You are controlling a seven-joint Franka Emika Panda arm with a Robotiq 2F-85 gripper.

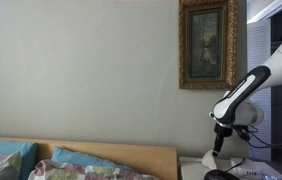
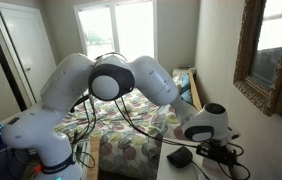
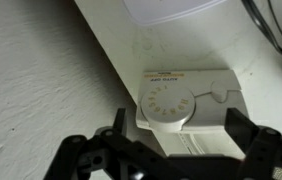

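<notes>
In the wrist view, a white device with a round dial (image 3: 168,103) and a flat printed body (image 3: 213,88) lies on a white surface. My gripper is open above it, with one finger to each side of the device and nothing clasped. The gripper (image 1: 218,148) also shows low beside the wall in the first exterior view, close over a small white item (image 1: 210,161). From the second exterior view, the gripper (image 2: 227,156) points down at the white tabletop, and the device cannot be made out there.
The wall (image 3: 41,100) runs close along one side of the device. A white block (image 3: 166,8) and a dark cable (image 3: 266,28) lie near it. A black round object (image 2: 179,157) is on the tabletop. The bed (image 2: 131,125) stands beyond, and a framed picture (image 1: 207,45) hangs above.
</notes>
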